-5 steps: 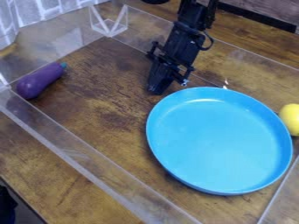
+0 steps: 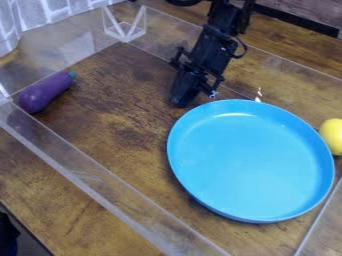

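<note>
The black gripper (image 2: 189, 90) is lowered at the upper middle of the camera view, its tip close to the wooden floor just behind a large blue plate (image 2: 249, 160). Its fingers are dark and small, so whether they are open or shut cannot be made out, and nothing is visible held in them. A purple eggplant (image 2: 46, 92) lies at the left, and a yellow object (image 2: 331, 135), partly out of frame, is at the right edge.
Clear plastic walls (image 2: 80, 158) border the workspace. Bare wood (image 2: 114, 110) lies between the eggplant and the plate.
</note>
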